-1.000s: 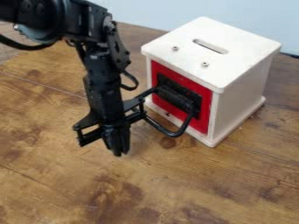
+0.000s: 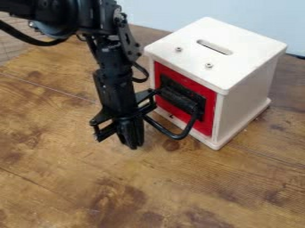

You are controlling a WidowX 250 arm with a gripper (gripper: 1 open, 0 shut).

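My black gripper (image 2: 131, 135) hangs low over the wooden floor, left of a cream wooden box (image 2: 238, 89) with a red front panel (image 2: 166, 74). Its fingers point down and are shut, with nothing seen between them. The red panel carries a black fixture (image 2: 181, 96), and a black looped bar reaches down from it beside the gripper; whether the gripper touches it is unclear.
Bare wooden surface (image 2: 143, 196) fills the foreground and the left side. A pale wall stands behind the box at the top right.
Over the last second my gripper has moved a little to the right and slightly up, closer to the box. The box has not visibly moved.
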